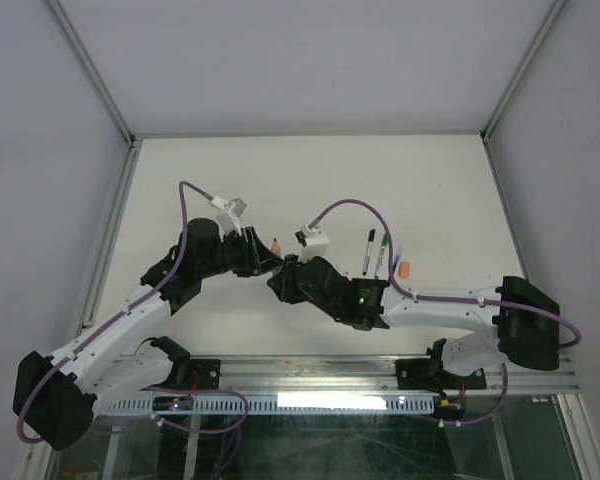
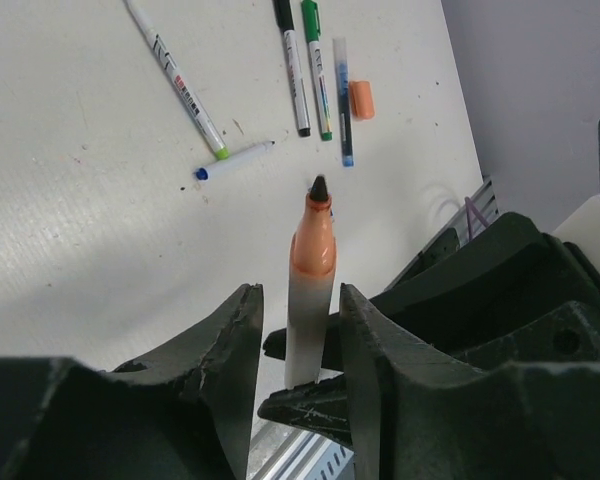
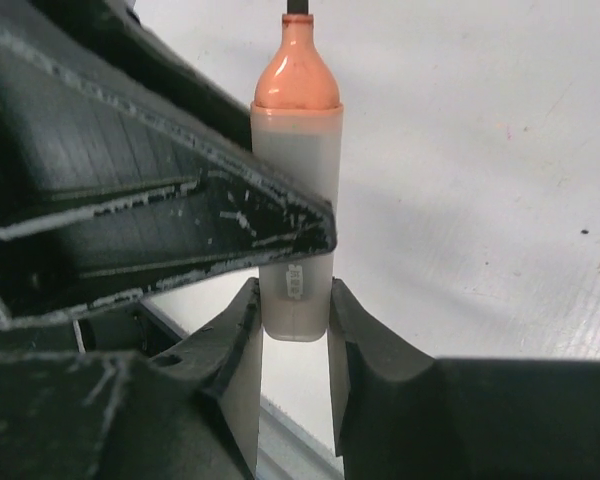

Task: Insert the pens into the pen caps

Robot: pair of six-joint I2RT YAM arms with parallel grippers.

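Note:
An orange-tipped marker with a translucent body and dark nib (image 2: 310, 280) (image 3: 294, 150) stands upright between my two grippers, which meet at the middle of the top view. My left gripper (image 1: 272, 262) and my right gripper (image 1: 282, 280) are both around the marker. In each wrist view the fingertips lie close at its lower body; whether either grips it firmly is unclear. An orange cap (image 2: 361, 98) (image 1: 404, 270) lies among the pens on the table at right.
Several pens lie right of the grippers, including a black one (image 1: 369, 245), a green one (image 2: 315, 70) and a small blue one (image 2: 235, 160). The back of the white table (image 1: 310, 170) is clear.

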